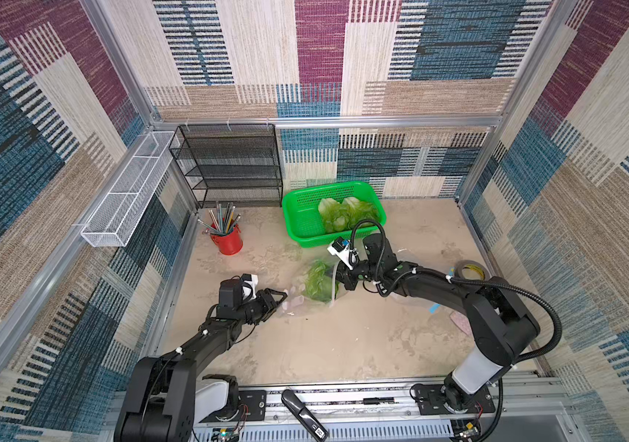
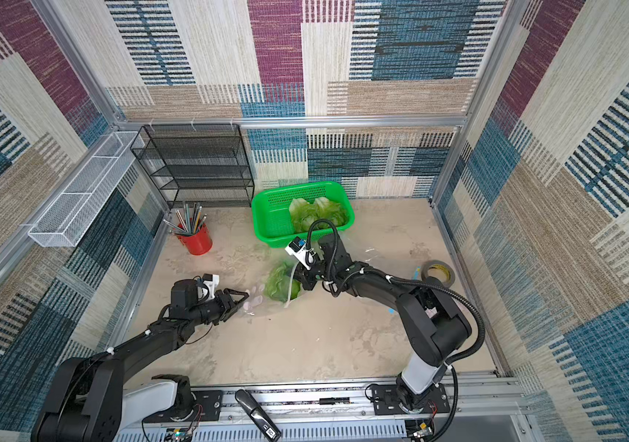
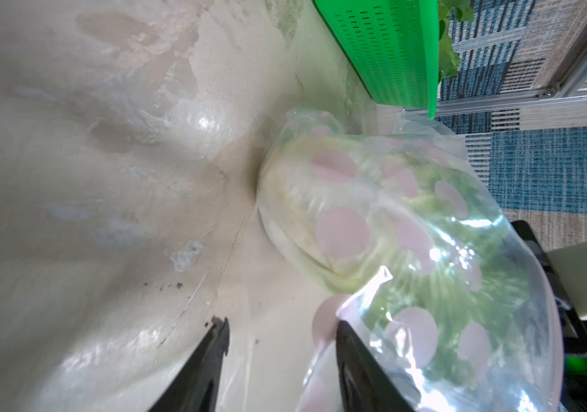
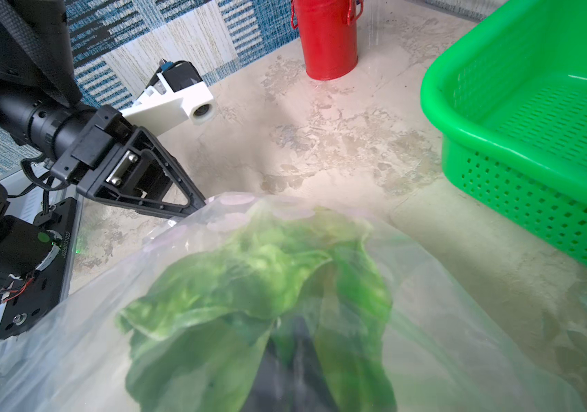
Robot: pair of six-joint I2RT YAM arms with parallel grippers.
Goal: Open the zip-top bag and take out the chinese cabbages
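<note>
A clear zip top bag with pale pink dots (image 3: 413,336) lies mid-table with a green chinese cabbage (image 1: 318,283) inside it. My left gripper (image 1: 283,297) is at the bag's left end, low over the table. In the left wrist view its fingers (image 3: 204,364) stand apart, and the bag's loose edge overlaps the right one. My right gripper (image 1: 338,280) is at the bag's mouth, by its pale strip (image 1: 334,281). Seen through the cloudy film, its dark fingers (image 4: 292,374) are together in front of the leaves; whether they pinch film cannot be made out.
Behind the bag stands a green basket (image 1: 296,227) holding cabbages (image 1: 338,213). A red cup of pens (image 1: 228,242) is at the back left. A tape roll lies at the right. The front middle of the table is clear.
</note>
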